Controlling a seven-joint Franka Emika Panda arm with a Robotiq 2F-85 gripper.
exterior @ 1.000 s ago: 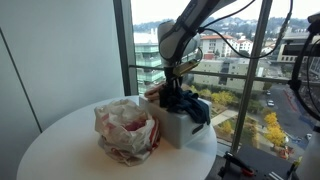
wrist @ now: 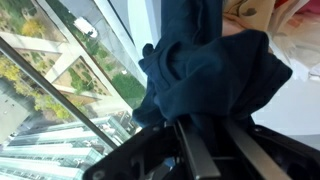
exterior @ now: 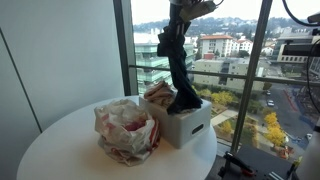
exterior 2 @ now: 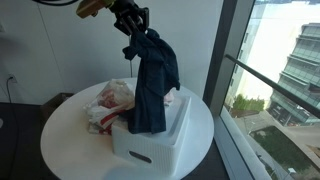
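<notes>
A dark navy cloth [exterior: 178, 70] hangs from my gripper [exterior: 180, 12], stretched down over the white box [exterior: 185, 128]. In the second exterior view, the cloth [exterior 2: 153, 85] drapes from the gripper [exterior 2: 135, 22], its lower end in front of the box's wall [exterior 2: 150, 152]. Bunched dark fabric [wrist: 215, 75] fills the middle of the wrist view, right at the gripper, which is shut on it. The fingertips are largely hidden by the cloth.
A white and red plastic bag [exterior: 127, 132] stands beside the box on the round white table [exterior: 60, 145]. Tan fabric [exterior: 160, 93] shows at the box's top. Window glass [exterior 2: 265, 95] lies close behind the table. Free table space is left of the bag.
The gripper has risen well above the box, taking the dark cloth up with it. Earlier the cloth lay bunched on the box with the gripper down at it. The bag has not moved.
</notes>
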